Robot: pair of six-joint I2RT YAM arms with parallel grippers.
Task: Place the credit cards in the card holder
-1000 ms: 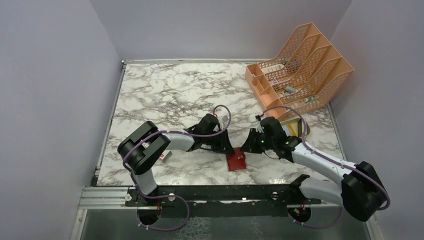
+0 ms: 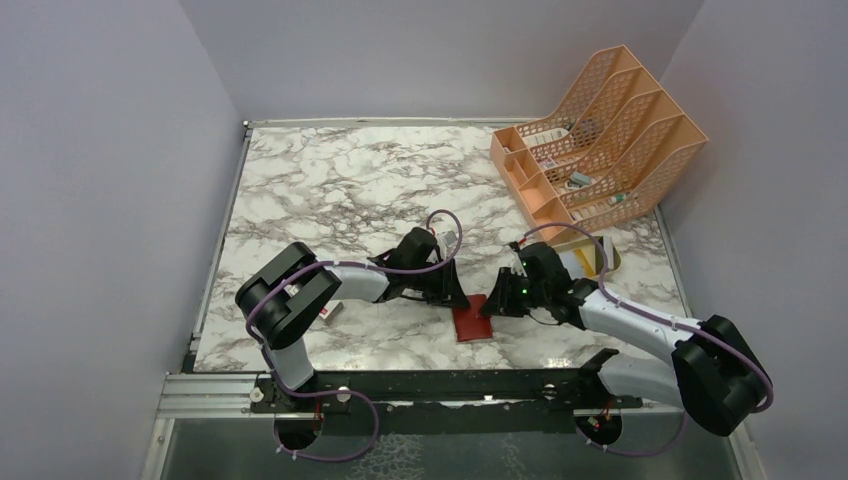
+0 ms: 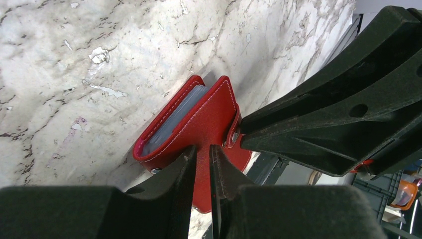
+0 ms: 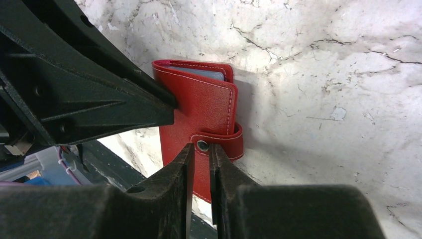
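Observation:
The red card holder [image 2: 473, 324] lies near the front edge of the table, with its stitched cover [image 3: 209, 124] facing up and clear sleeves [image 3: 176, 117] visible in its open side. My left gripper is shut on the card holder, red leather between its narrow-set tips. At the strap [image 4: 226, 144] with its metal snap [image 4: 202, 145], my right gripper is closed to a thin gap. The strap's end sits at those fingertips, as the left wrist view also shows. No loose credit card can be made out near the holder.
An orange slotted rack [image 2: 600, 140] with several small items stands at the back right. Behind the right arm is a tray-like object [image 2: 585, 258] with a yellow part. A small white box [image 2: 331, 310] lies by the left arm. The back-left marble surface is clear.
My right gripper has come down toward the front of the table, onto the strap's snap, which it now partly covers. The left arm and the card holder have stayed in place.

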